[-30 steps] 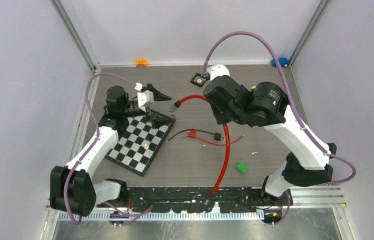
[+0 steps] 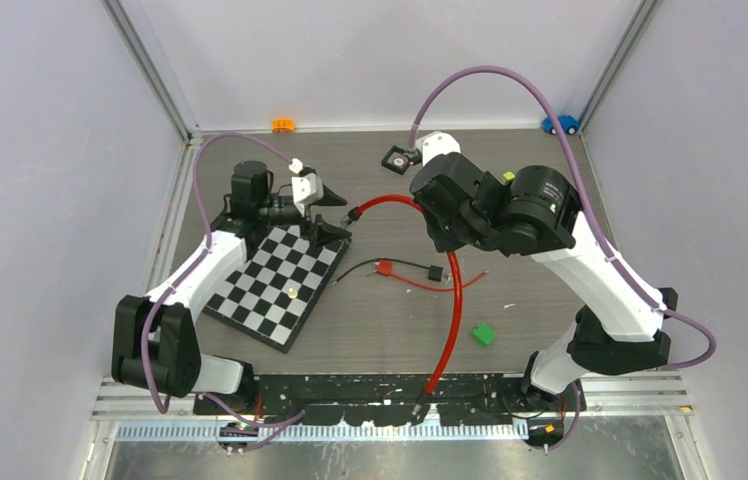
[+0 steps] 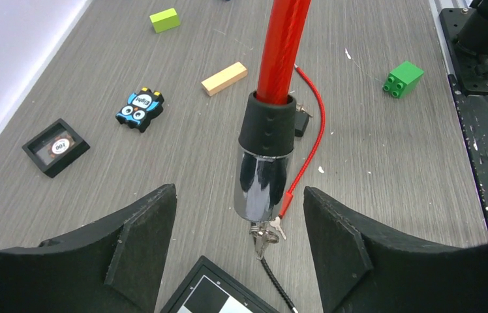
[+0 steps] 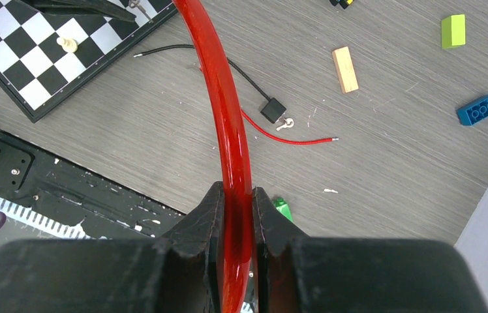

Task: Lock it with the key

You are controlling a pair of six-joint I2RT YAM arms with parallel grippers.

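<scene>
A thick red cable lock [image 2: 458,300] hangs over the table, with my right gripper shut on its red tube. Its near end, a silver lock body [image 3: 259,186] with a black collar, points toward my left arm. A small metal key [image 3: 263,238] sticks out of this end. My left gripper [image 2: 348,217] is open around the silver end; in its wrist view one finger [image 3: 152,228] is on each side, apart from the lock. The cable's other end [image 2: 420,405] dangles over the table's front edge.
A chessboard [image 2: 295,325] with a pale pawn lies beneath the left arm. Two smaller cable locks, one black [image 4: 273,109] and one red [image 4: 293,141], lie mid-table. Toy blocks, including a green one [image 2: 483,334], are scattered right and back. The front right table is mostly clear.
My left gripper has moved right toward the lock end, and its open fingers now stand around it. The right arm and the red cable have shifted only slightly.
</scene>
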